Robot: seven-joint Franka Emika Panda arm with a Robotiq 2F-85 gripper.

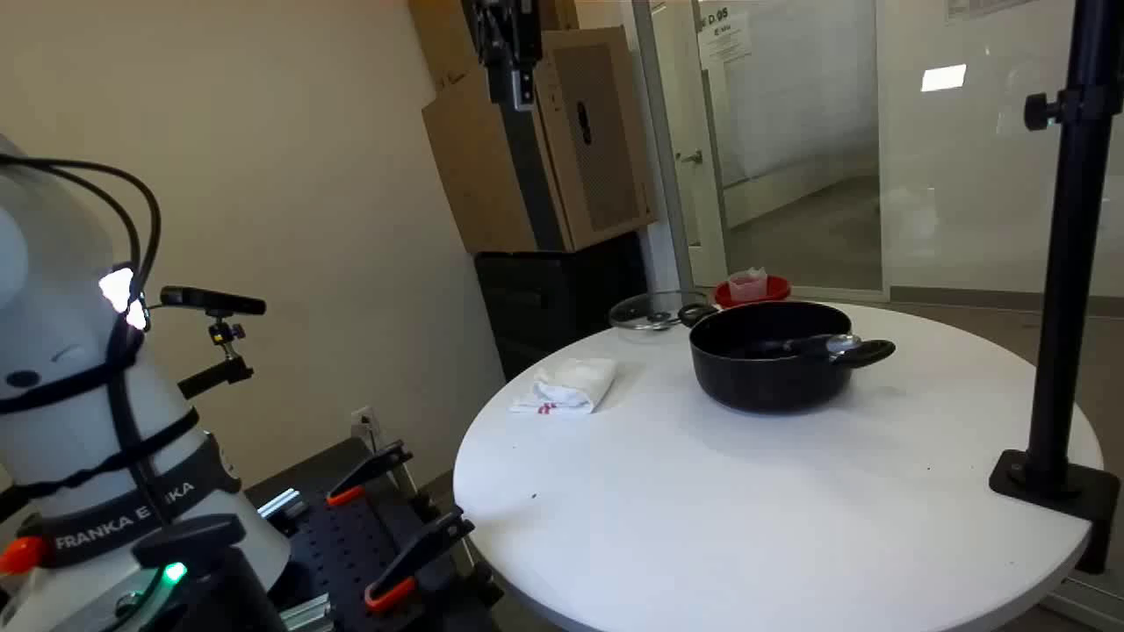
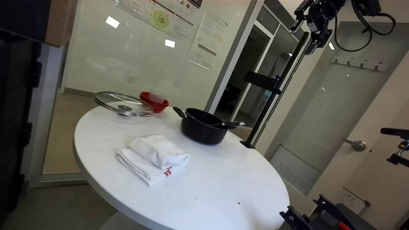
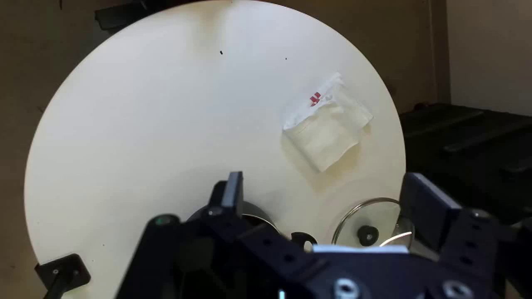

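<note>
High over the round white table, my gripper stands open, its two fingers far apart and nothing between them. In exterior view 2 the gripper (image 2: 304,38) shows at the top right, well clear of everything on the table. A black pot (image 1: 754,370) rests on the table with a dark-handled utensil (image 2: 234,124) lying across its rim. Towards one edge lies a folded white towel (image 2: 157,156) with red marks. Near the pot is a glass lid (image 2: 123,104) with a dark knob. In the wrist view my fingers partly hide the pot and lid.
Behind the lid sits a red bowl (image 2: 154,101) with something pale and translucent in it. A black post (image 1: 1056,263) is clamped at the table's edge beyond the pot. Cardboard boxes (image 1: 548,147) stand against the wall. Much of the tabletop (image 1: 674,516) is bare.
</note>
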